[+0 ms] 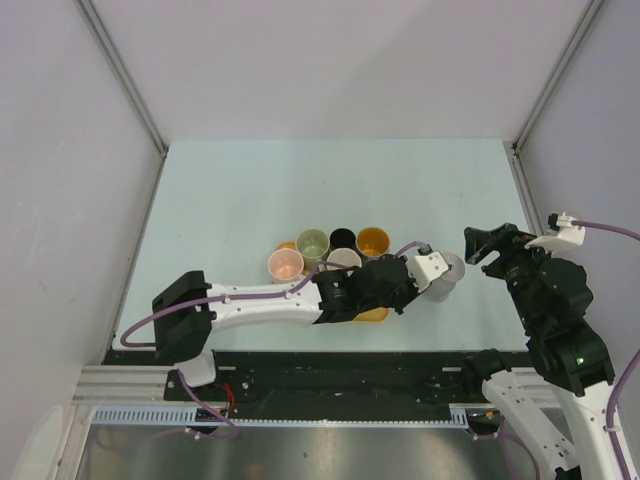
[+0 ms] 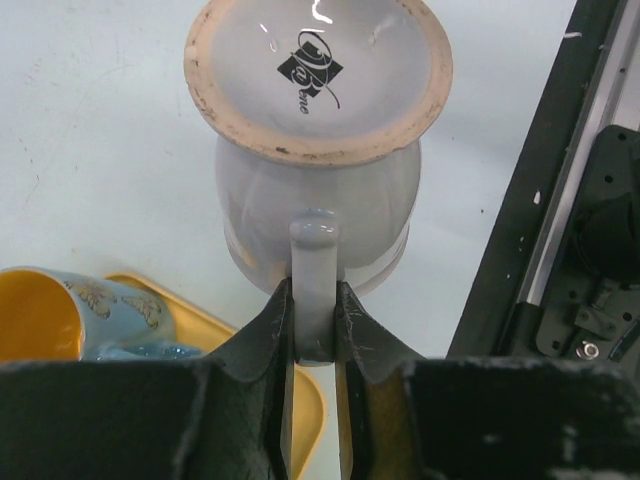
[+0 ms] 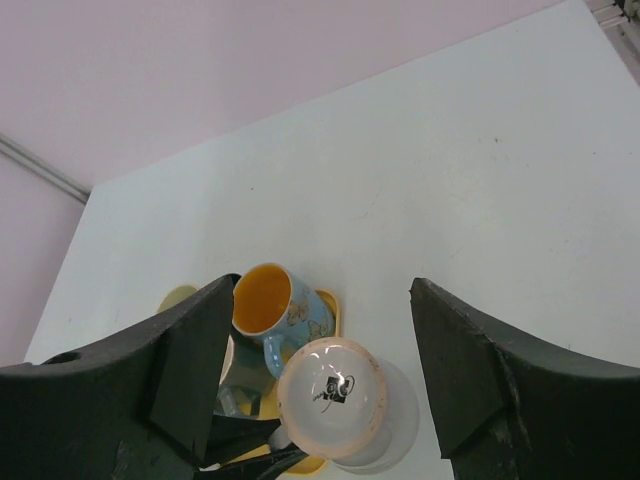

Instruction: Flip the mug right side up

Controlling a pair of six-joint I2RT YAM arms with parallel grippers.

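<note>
A white mug (image 1: 444,280) is upside down, its base with a printed logo facing up in the left wrist view (image 2: 318,80). My left gripper is shut on its handle. In the right wrist view the mug (image 3: 335,398) sits low between and beyond the fingers of my right gripper, which stands open to the right of the mug in the top view.
A yellow tray (image 1: 372,314) holds several coloured cups, among them a blue-and-orange mug (image 2: 130,315), left of the white mug. The back and left of the white table (image 1: 240,200) are clear.
</note>
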